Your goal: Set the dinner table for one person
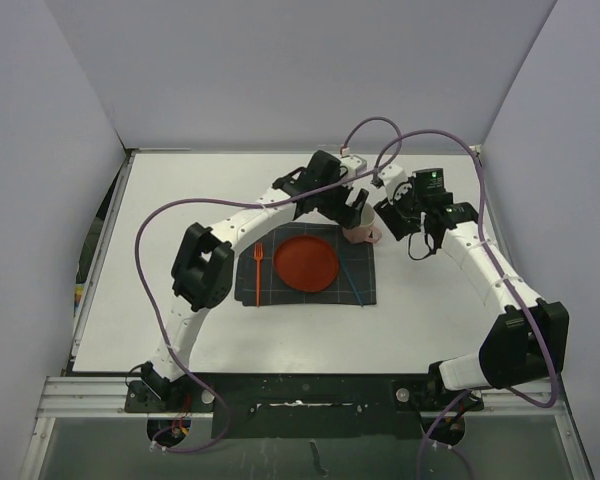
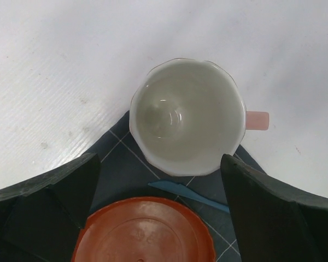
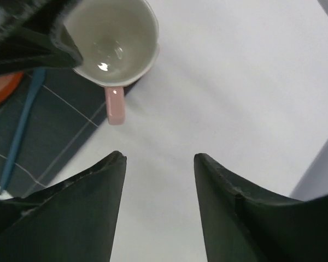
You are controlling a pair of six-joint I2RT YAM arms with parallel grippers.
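Note:
A pink cup, white inside, with a pink handle (image 3: pixel 115 106) sits at the upper right edge of the dark grid placemat (image 1: pixel 275 290). My left gripper hovers open just short of the cup, nothing between its fingers. My right gripper is to the cup's right, open over bare white table with nothing between its fingers. On the mat lie a red plate (image 1: pixel 305 263), an orange fork (image 1: pixel 258 285) left of it and a blue knife (image 1: pixel 352 282) right of it.
Bare white table (image 1: pixel 150 270) surrounds the mat. Grey walls stand along the sides and back. Purple cables loop over both arms.

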